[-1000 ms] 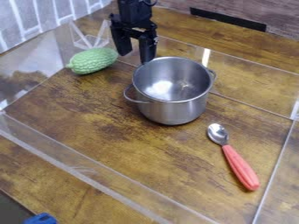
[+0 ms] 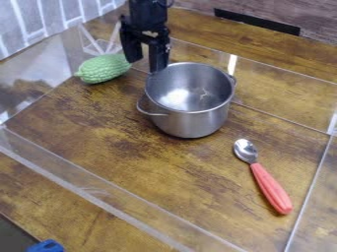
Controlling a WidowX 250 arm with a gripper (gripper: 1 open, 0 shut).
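Note:
My black gripper [image 2: 142,54] hangs at the top centre of the camera view, its fingers open just above the far-left rim of a steel pot [image 2: 188,113] with two handles. To its left lies a green bitter melon [image 2: 102,68] on the wooden table. Whether a finger touches the pot is unclear. A spoon with a red handle [image 2: 267,185] lies at the right.
The wooden table [image 2: 118,177] is clear in the front middle and at the back right. Clear panels run along the left and right sides. A small blue object [image 2: 45,246] sits at the bottom-left corner.
The pot has shifted slightly left since a second ago. My gripper has moved a little as well, staying at the pot's far-left rim.

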